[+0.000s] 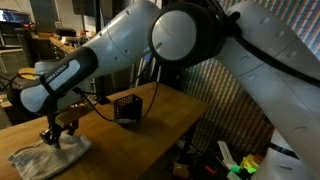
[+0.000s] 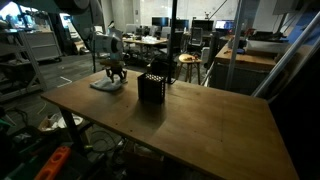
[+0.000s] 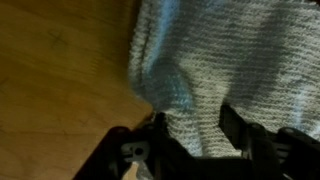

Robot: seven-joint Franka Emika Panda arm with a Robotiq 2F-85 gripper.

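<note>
A light grey, knitted-looking cloth (image 1: 50, 157) lies on the wooden table at the near left, with uneven edges. My gripper (image 1: 56, 138) points down over its far part, low against the fabric. In the wrist view the two fingers (image 3: 232, 122) stand apart, and a raised fold of the cloth (image 3: 265, 65) runs up to the gap between them. Whether the fingertips touch the fabric is hard to tell, as this view is dark and blurred. From the other side, the cloth (image 2: 106, 86) shows beneath the gripper (image 2: 116, 76) at the table's far left end.
A black mesh basket (image 1: 128, 108) stands on the table to the right of the cloth; it shows as a dark box (image 2: 152, 88) in the second exterior view. Bare tabletop (image 2: 215, 120) extends widely beyond it. Desks and chairs fill the background.
</note>
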